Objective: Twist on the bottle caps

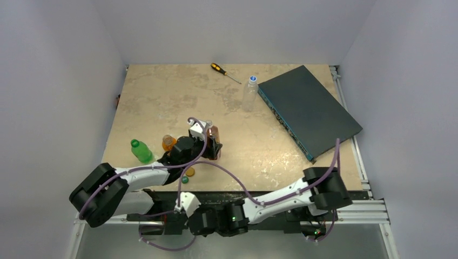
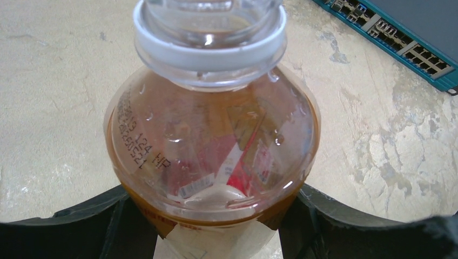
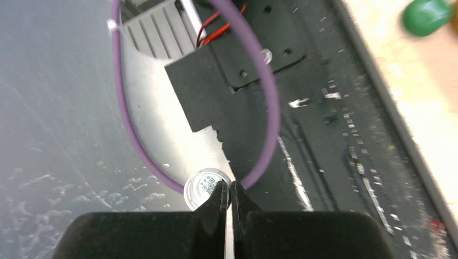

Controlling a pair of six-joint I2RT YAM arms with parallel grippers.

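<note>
My left gripper (image 1: 214, 149) is shut on an uncapped clear bottle of brown drink (image 2: 216, 145), with a finger on each side. The bottle stands upright, its open neck facing the left wrist camera. Low over the table's front edge, the right arm's gripper has its fingers together. A small clear cap (image 3: 201, 190) shows just past those fingertips, partly behind them; whether they touch is unclear. An orange cap (image 1: 190, 171) and a green cap (image 1: 185, 179) lie near the front edge. A green bottle (image 1: 141, 151) and an orange bottle (image 1: 168, 142) are at left.
At the back stands a clear bottle with a blue top (image 1: 250, 96), beside a large dark flat device (image 1: 310, 110). A screwdriver (image 1: 219, 68) lies behind. Purple hoses (image 1: 232, 175) loop across both arms. The table's front right is clear.
</note>
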